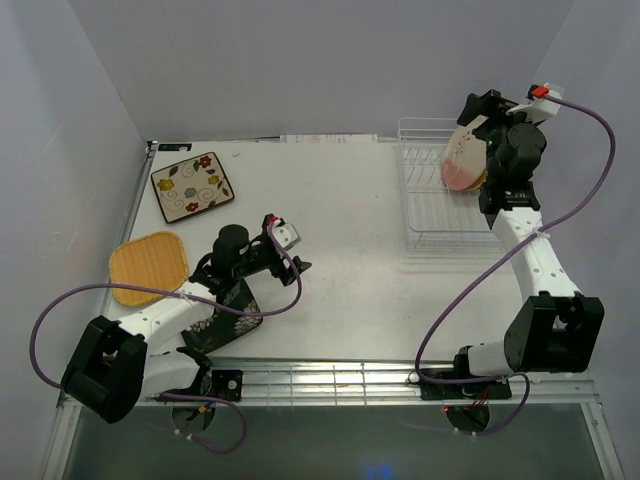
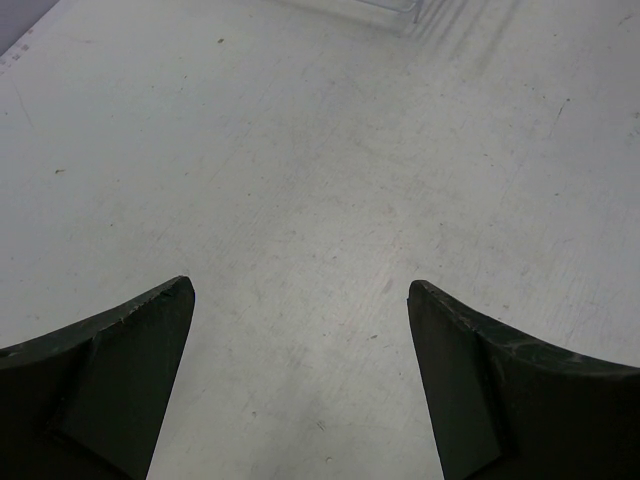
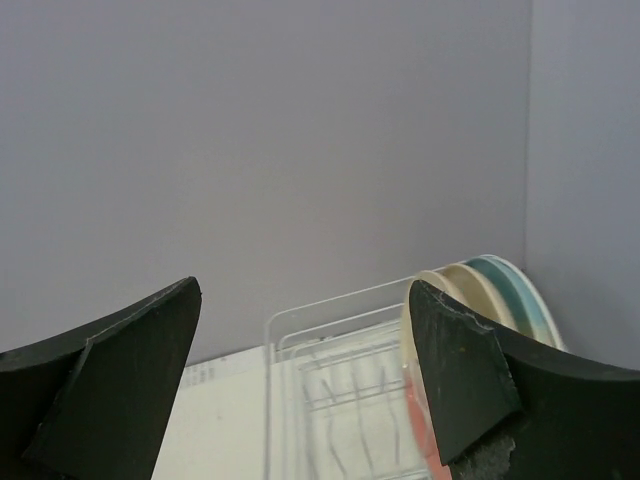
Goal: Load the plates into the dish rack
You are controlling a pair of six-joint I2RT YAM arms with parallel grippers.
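Note:
The white wire dish rack (image 1: pixel 425 215) stands at the back right, with several plates (image 1: pixel 462 160) upright in its right part; the right wrist view shows cream and teal plates (image 3: pixel 513 285) there. My right gripper (image 1: pixel 480 105) is raised over those plates, open, with nothing between its fingers. My left gripper (image 1: pixel 292 268) hangs open over the bare middle-left of the table, its fingers (image 2: pixel 100 380) empty in the left wrist view.
At the left lie a flowered square board (image 1: pixel 192 187), an orange tray (image 1: pixel 148 268) and a dark flowered item (image 1: pixel 230 330), partly under the left arm. The table's middle is clear. Grey walls close in the back and sides.

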